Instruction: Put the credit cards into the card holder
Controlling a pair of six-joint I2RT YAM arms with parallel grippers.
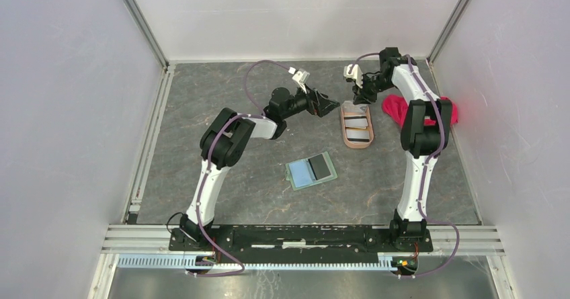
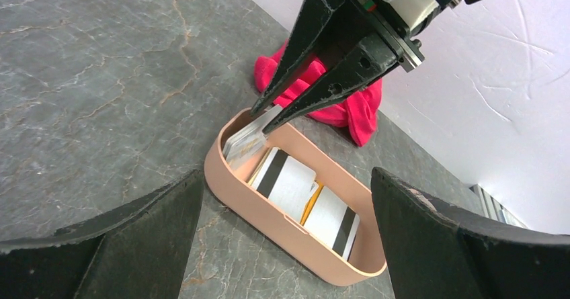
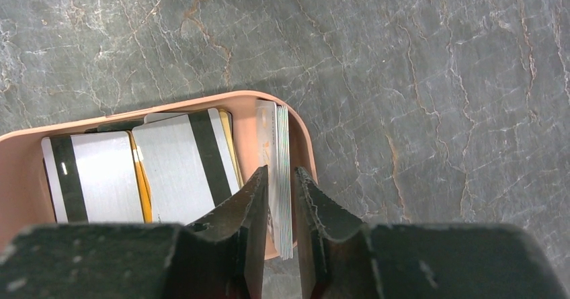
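Observation:
Credit cards sit in an oval pinkish box: white cards with black stripes lie leaning in two groups. At the far end, a stack of cards stands on edge, tilted against the wall in the left wrist view. My right gripper straddles this stack, its fingers parted with small gaps beside the cards. Left of the box, my left gripper is open and empty, the box framed between its fingers. A flat green-edged piece with blue and black panels lies nearer the front; whether it is a card holder, I cannot tell.
A crumpled red cloth lies right of the box, partly under the right arm. The grey tabletop is bare at the left and between the box and the green-edged piece.

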